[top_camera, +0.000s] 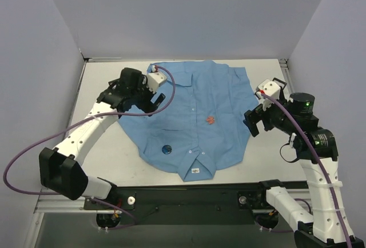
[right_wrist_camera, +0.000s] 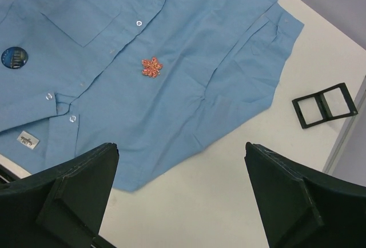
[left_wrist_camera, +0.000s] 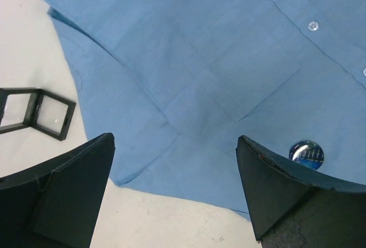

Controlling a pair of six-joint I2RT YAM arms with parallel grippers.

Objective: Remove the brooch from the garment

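Note:
A blue shirt (top_camera: 183, 105) lies spread on the white table. An orange flower-shaped brooch (top_camera: 210, 120) sits on it, right of the button placket; it also shows in the right wrist view (right_wrist_camera: 152, 67). A dark round pin (top_camera: 167, 149) lies lower left on the cloth (left_wrist_camera: 306, 155). My left gripper (top_camera: 153, 102) is open above the shirt's upper left, fingers empty. My right gripper (top_camera: 252, 119) is open at the shirt's right edge, aimed over the cloth, also empty.
Black square frames lie on the table beside the shirt, at left (left_wrist_camera: 36, 112) and right (right_wrist_camera: 324, 104). Bare table (right_wrist_camera: 211, 196) shows in front and at the sides. Grey walls enclose the workspace. Purple cables run over both arms.

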